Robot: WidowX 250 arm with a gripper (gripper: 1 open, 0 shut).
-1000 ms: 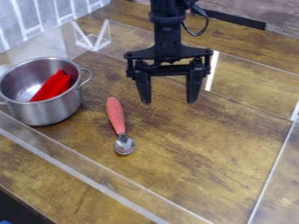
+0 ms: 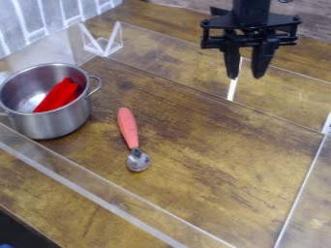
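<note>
My black gripper (image 2: 246,60) hangs at the top right of the camera view, over the back of the wooden table; its fingers point down and stand apart, with nothing seen between them. A steel pot (image 2: 52,120) sits at the left, holding a red object (image 2: 58,95). A spoon with a pink-red handle (image 2: 127,126) lies right of the pot, its bowl toward the front.
Clear plastic panels run along the table's back, left and right. A clear plastic corner piece (image 2: 101,41) stands at the back left. The middle and front right of the wooden surface (image 2: 226,179) are bare.
My gripper has moved up and to the right, away from above the middle of the table near the spoon toward the back right. The pot and spoon have not moved.
</note>
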